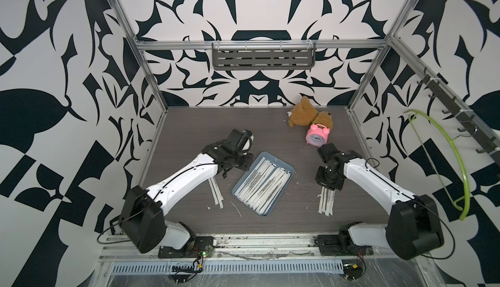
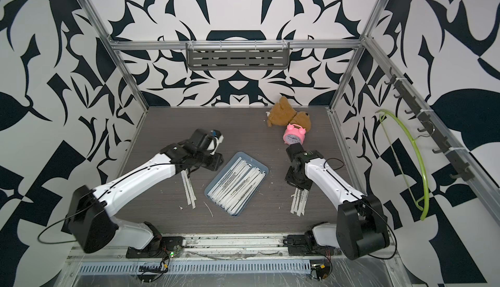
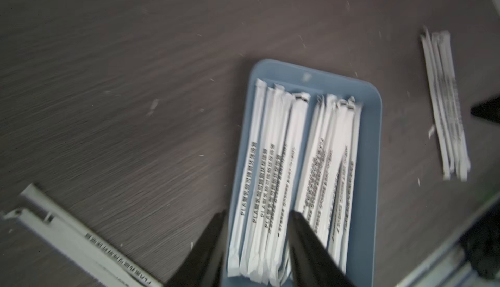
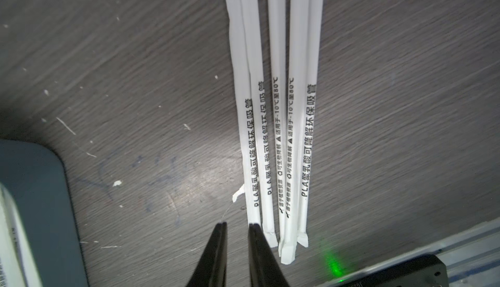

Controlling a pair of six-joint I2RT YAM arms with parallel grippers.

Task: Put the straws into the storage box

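Observation:
The blue storage box [image 1: 238, 188] holds many white wrapped straws [image 3: 268, 177] lying lengthwise. A few loose straws [image 3: 104, 250] lie left of it. My left gripper is raised over the area left of and above the box, its blurred fingers open with nothing seen between them. A bundle of several straws [image 4: 276, 120] lies on the table right of the box. My right gripper hangs over these straws near their lower ends, fingers apart, nothing held.
A pink alarm clock [image 1: 316, 135] and brown plush toys [image 1: 303, 112] stand at the back right. The back left and centre of the table are clear. Small paper scraps are scattered about.

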